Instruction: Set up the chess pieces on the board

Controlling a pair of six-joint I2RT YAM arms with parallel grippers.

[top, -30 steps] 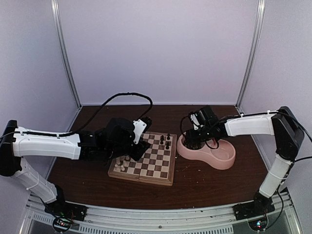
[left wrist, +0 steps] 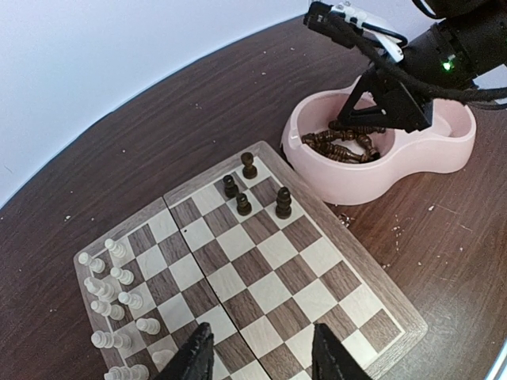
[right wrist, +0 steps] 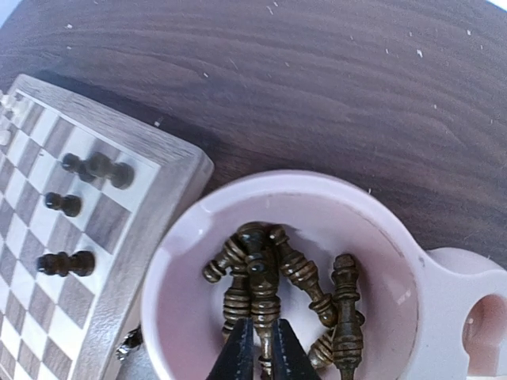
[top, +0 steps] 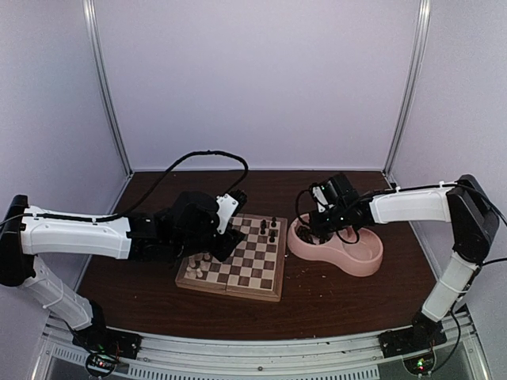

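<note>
The chessboard lies on the table. White pieces stand in rows along its left side in the left wrist view, and several dark pieces stand near the far right corner. My left gripper is open above the board with nothing between its fingers. More dark pieces lie heaped in the pink bowl right of the board. Over that heap, my right gripper stands part open, its fingertips close together. A dark piece shows behind the gap; no grip on it is visible.
The bowl's raised rim is close to the board's right edge. A small dark item lies on the table between them. Bare table stretches in front of the bowl. Most of the board's middle squares are empty.
The right arm was slightly further left at the bowl about a second ago; now it has shifted a little to the right. The left arm and the board pieces look unchanged.
</note>
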